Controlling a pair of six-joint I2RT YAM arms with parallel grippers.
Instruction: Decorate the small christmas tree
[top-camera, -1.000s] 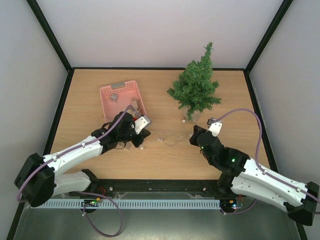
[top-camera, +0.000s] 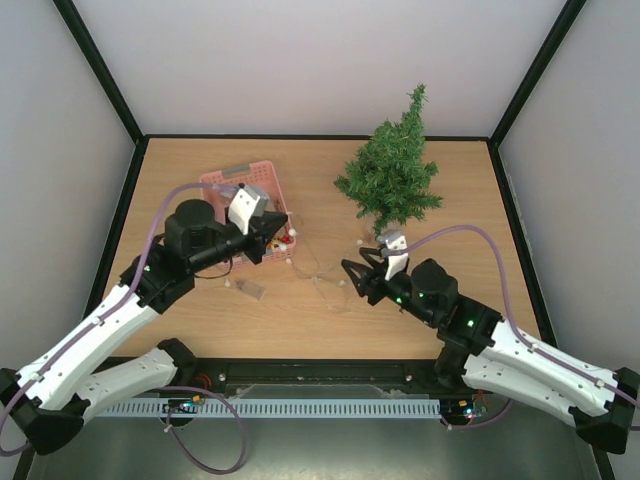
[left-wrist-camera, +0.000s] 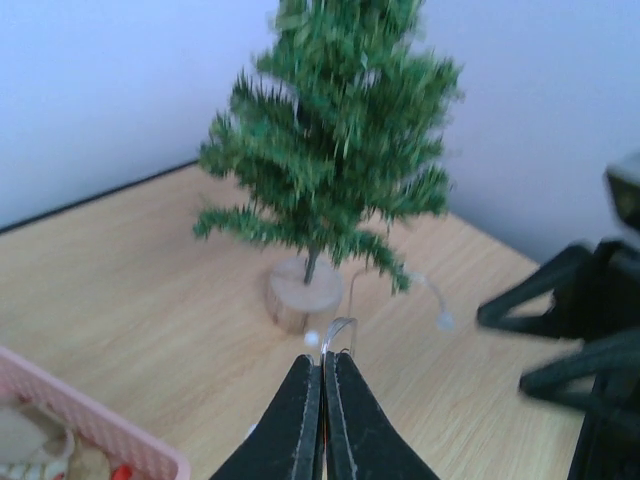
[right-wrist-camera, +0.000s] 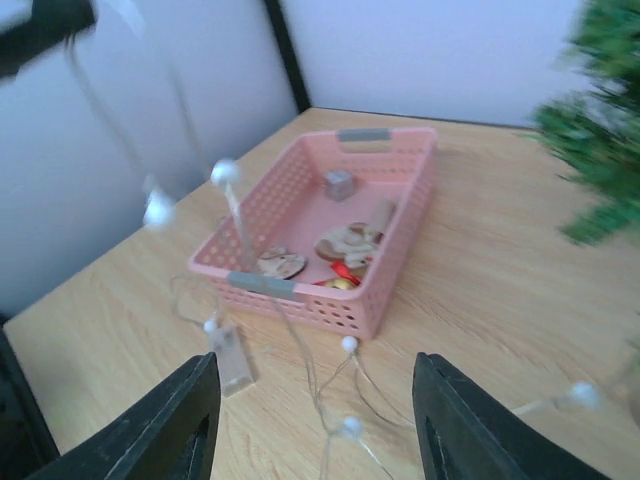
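The green Christmas tree (top-camera: 392, 168) stands upright at the back right on its wooden stump (left-wrist-camera: 303, 293). My left gripper is shut, with the thin wire of a light string (left-wrist-camera: 340, 324) at its fingertips. In the right wrist view, wire strands with white bulbs (right-wrist-camera: 225, 172) hang below the left gripper and trail over the table. The right gripper is part open, its fingers (right-wrist-camera: 455, 415) well apart; it hovers in front of the tree. Strands pass through the view between those fingers, but nothing is gripped.
A pink basket (right-wrist-camera: 400, 240) with several small ornaments stands at the back left, beside my left gripper. A small flat pack (right-wrist-camera: 231, 360) lies on the table in front of it, by the wire. Behind the basket and between basket and tree, the tabletop (top-camera: 310, 165) is clear.
My left gripper has risen and moved back toward the basket, lifting part of the string. The right gripper has swung left toward the table's middle.
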